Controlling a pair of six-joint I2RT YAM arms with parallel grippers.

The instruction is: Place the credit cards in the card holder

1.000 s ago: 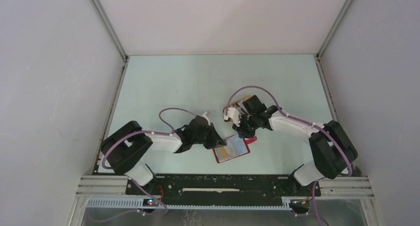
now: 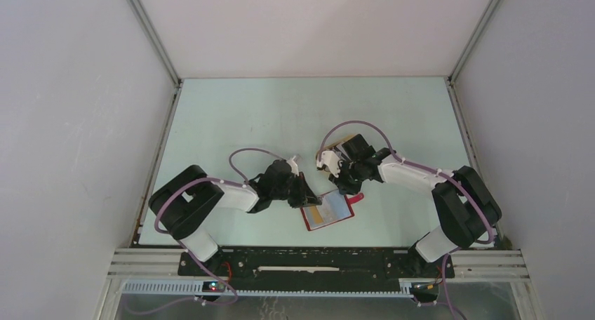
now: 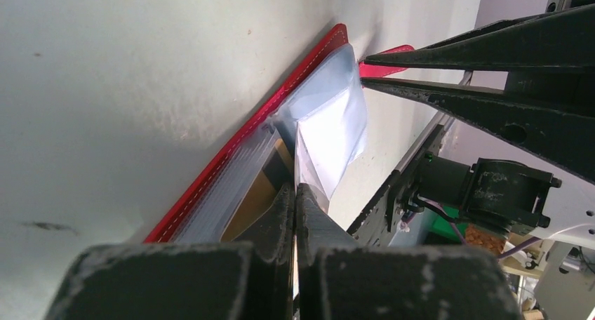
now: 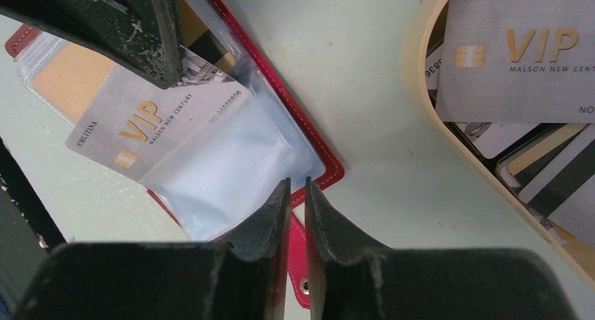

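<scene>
The red-edged card holder [image 2: 328, 210] lies open on the table between my two grippers, its clear sleeves [image 4: 231, 158] facing up. A silver VIP card [image 4: 158, 123] is pinched in my left gripper, which is shut on it. In the left wrist view this card shows nearly edge-on, tilted against a pale sleeve. Whether its far edge is inside the sleeve, I cannot tell. My right gripper is shut at the holder's corner, above the red strap [image 4: 298, 257]. Nothing shows between its fingertips, which sit very close to the sleeve.
An open-topped tan box [image 4: 414, 67] with several cards stands just behind the right gripper. Another VIP card [image 4: 519, 53] lies on top in it. A tan card [image 4: 74, 81] sits in the holder. Bare table stretches to the left and back.
The left gripper has shifted very slightly to the right over the last second. The right arm moved a touch to the left. The holder looks unmoved.
</scene>
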